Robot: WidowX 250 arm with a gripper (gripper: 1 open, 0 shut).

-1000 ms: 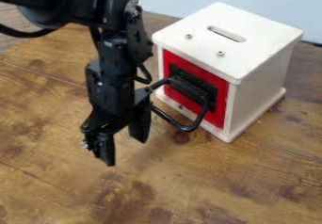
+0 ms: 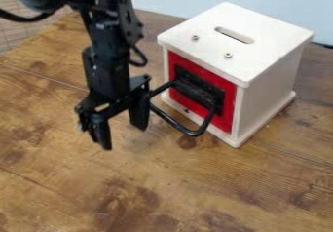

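My black gripper [image 2: 119, 129] hangs open over the wooden table, left of a white wooden box [image 2: 268, 80], with nothing visible between its fingers. The box has a slot and screws on top and a red front face [image 2: 174, 65] with a black panel. A black loop handle [image 2: 192, 130] sticks out from that panel toward the gripper, close to its right finger; whether they touch I cannot tell.
Bare wooden table [image 2: 182, 192] fills the foreground and the left side. The box takes up the right rear, and a pale wall stands behind it.
The gripper has moved slightly up and back, away from the foreground. The box has stayed in place.
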